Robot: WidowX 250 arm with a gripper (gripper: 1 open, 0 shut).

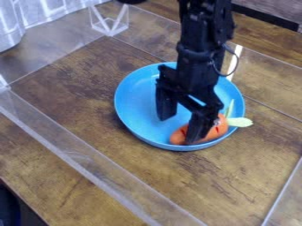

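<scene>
A blue round bowl or plate [137, 104] sits on the wooden table. An orange toy carrot [217, 124] with pale green leaves lies in its right part, partly hidden behind my black gripper [182, 120]. The gripper stands open, lowered into the bowl, with one finger on the left and the other over the carrot. Whether the fingers touch the carrot is unclear.
A clear plastic object [109, 21] stands at the back left. A pale strip crosses the lower left of the table. Bare wood lies around the bowl, at left and at the front.
</scene>
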